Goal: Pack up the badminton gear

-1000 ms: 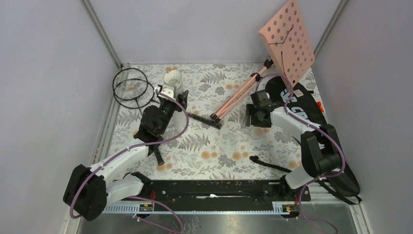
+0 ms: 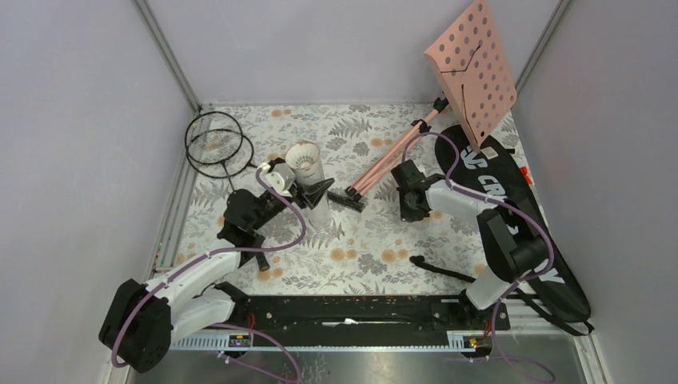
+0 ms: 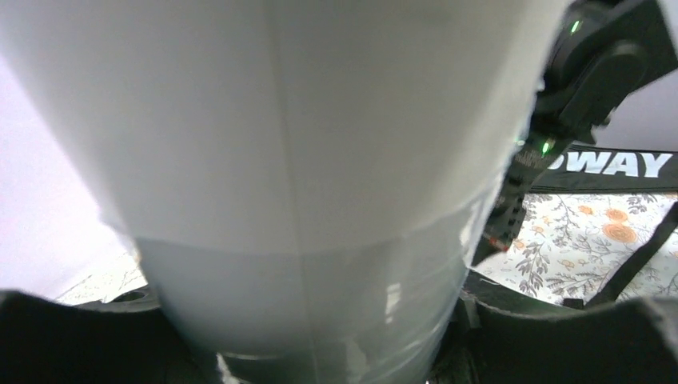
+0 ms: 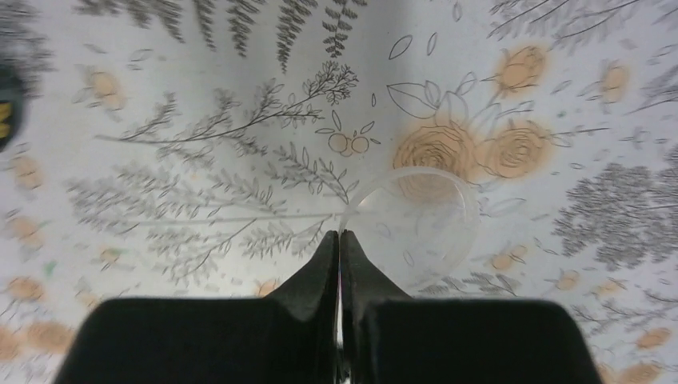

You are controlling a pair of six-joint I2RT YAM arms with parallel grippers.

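Observation:
My left gripper (image 2: 310, 194) is around the white shuttlecock tube (image 2: 318, 208), with a finger on either side of it. The tube's open end (image 2: 305, 157), pleated inside, faces up. In the left wrist view the tube (image 3: 296, 192) fills the space between the fingers and hides much behind it. The right gripper is shut, fingertips together, on the near edge of a clear round lid (image 4: 473, 216); only its pale ring shows. Two rackets (image 2: 220, 146) lie at the back left. A long black CROSSWAY bag (image 2: 544, 240) lies along the right side.
Folded pink poles (image 2: 392, 160) lie at the centre back, and a black bar (image 2: 345, 202) lies beside the tube. A pink spotted board (image 2: 476, 68) leans at the back right. A black strap (image 2: 440, 270) lies at the front right. Front centre is clear.
My left gripper has moved right and towards the front, carrying the tube along. The right gripper has shifted slightly left and towards the front.

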